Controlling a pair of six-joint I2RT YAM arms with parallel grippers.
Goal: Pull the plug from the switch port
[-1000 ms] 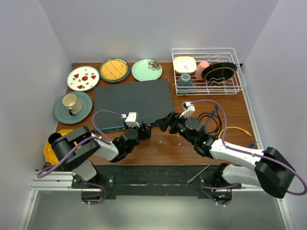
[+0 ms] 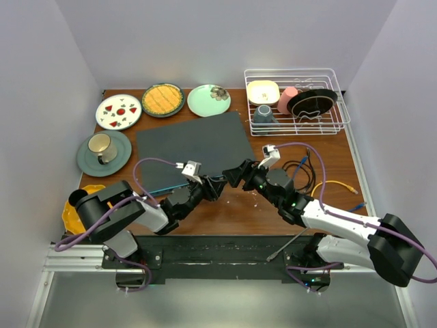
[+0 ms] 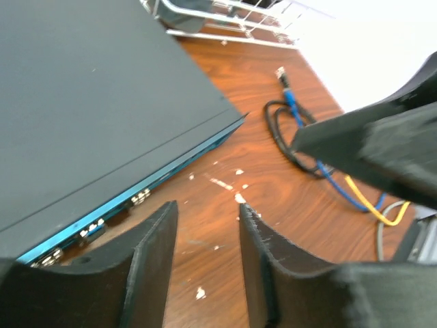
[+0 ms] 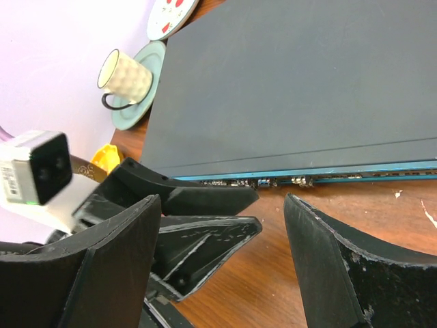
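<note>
The dark switch (image 2: 189,143) lies flat, its blue front edge carrying ports (image 4: 301,181) toward me; small connectors show along that edge (image 3: 92,231), though I cannot tell which is the plug. My left gripper (image 2: 213,188) is just in front of the switch's right part, its fingers apart with bare wood between them in the left wrist view. My right gripper (image 2: 239,172) hovers close beside it at the right, fingers apart, facing the front edge; the left gripper intrudes into the right wrist view.
A dish rack (image 2: 293,123) stands at back right, plates along the back, a mug (image 2: 102,145) on a saucer at left, a yellow bowl (image 2: 72,219) behind the left arm. Loose cables (image 2: 341,184) lie at right. Bare wood is in front.
My left gripper has moved right and turned, closer to the right gripper. The switch has shifted slightly to the right. The right gripper has barely moved.
</note>
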